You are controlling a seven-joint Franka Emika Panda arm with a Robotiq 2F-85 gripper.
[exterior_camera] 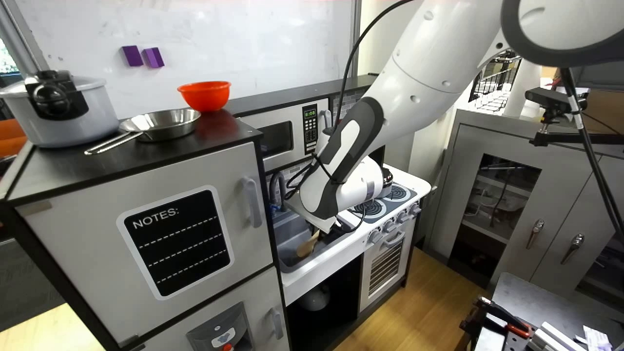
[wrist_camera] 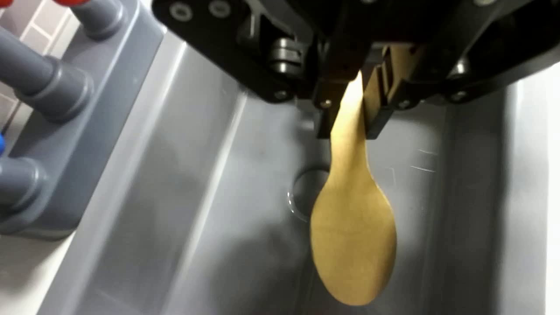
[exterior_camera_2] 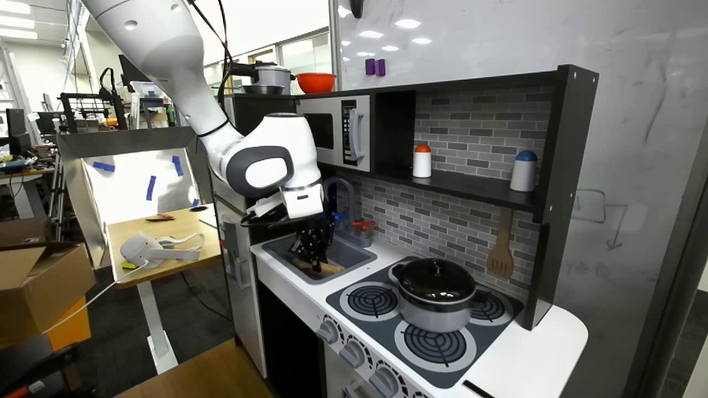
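A flat wooden spoon (wrist_camera: 352, 236) hangs from my gripper, which is shut on its handle. In the wrist view the broad bowl of the spoon points away from the fingers (wrist_camera: 322, 123), over the grey sink basin (wrist_camera: 246, 173). Exterior view 1 shows the spoon (exterior_camera: 306, 246) tilted within the sink, partly behind the front rim. From the other side, the gripper (exterior_camera_2: 315, 252) is down at the sink (exterior_camera_2: 352, 257), with a bit of the wooden spoon (exterior_camera_2: 328, 267) below it. Whether the spoon still touches the sink floor I cannot tell.
The faucet base (wrist_camera: 99, 120) with its taps lies along the back of the sink. A lidded pot (exterior_camera_2: 435, 295) occupies the stove right of it. Above are a shelf (exterior_camera_2: 478, 188) with two shakers and a microwave (exterior_camera_2: 335, 129). A wooden spatula (exterior_camera_2: 502, 252) hangs on the wall.
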